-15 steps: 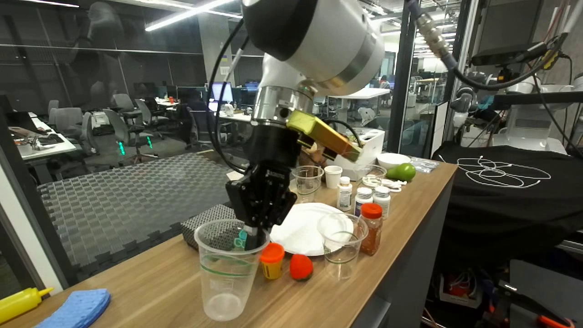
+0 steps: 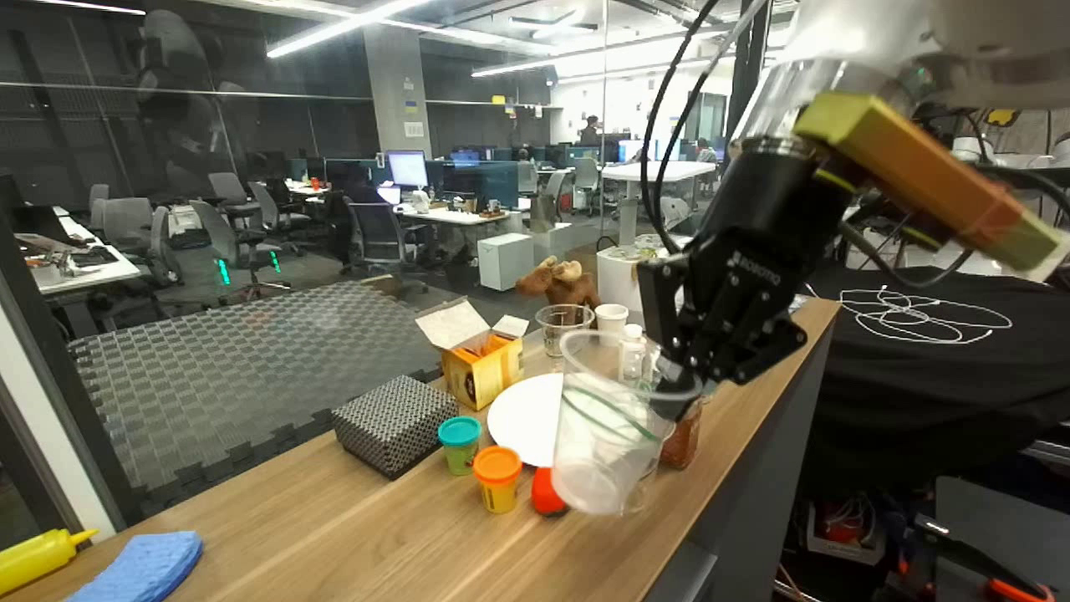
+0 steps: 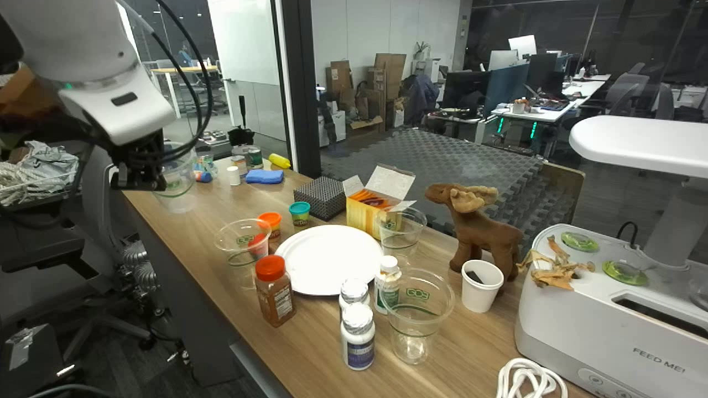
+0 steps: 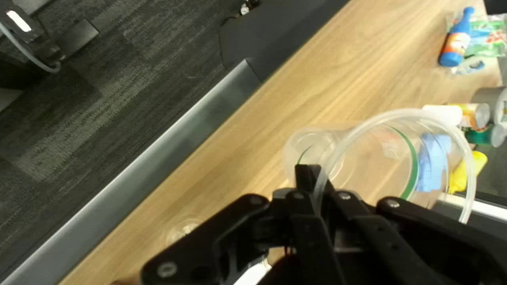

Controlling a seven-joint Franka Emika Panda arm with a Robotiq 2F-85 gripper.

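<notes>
A clear plastic cup (image 2: 607, 451) with a green line hangs tilted above the table, its rim held in my shut gripper (image 2: 674, 393). In the wrist view the rim of this cup (image 4: 404, 112) runs between the black fingers, with the open mouth facing right. From the second exterior view, my gripper (image 3: 147, 180) and the cup (image 3: 177, 195) appear over the far left part of the table, near its edge. Another clear cup (image 3: 242, 240) stands on the table beside the orange-lidded tub (image 3: 270, 221); the held cup largely covers it in the first exterior view.
A white plate (image 3: 328, 258) sits mid-table, with a red-lidded jar (image 3: 275, 295), white bottles (image 3: 358, 341), further clear cups (image 3: 416, 325) and an open yellow box (image 3: 365, 215) around it. Bare wood lies in front of the blue sponge (image 2: 140, 567).
The cup and my gripper have shifted right in the first exterior view, toward the table's edge. The cup has gone from nearly upright to more tilted, and the teal-lidded tub now shows.
</notes>
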